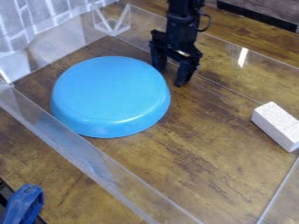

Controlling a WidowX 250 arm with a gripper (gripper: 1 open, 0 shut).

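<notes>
At the top middle, the dark robot arm (184, 26) reaches down to the wooden table with a small dark gripper (176, 63) at its end, just behind and right of a large upturned light-blue bowl or dome (110, 92). The gripper is dark and open, its two fingers apart with nothing between them.
A white block (277, 126) lies at the right. A blue object (24, 203) sits at the lower left, outside a clear border. Bare wood (187, 166) fills the middle and front of the enclosed area.
</notes>
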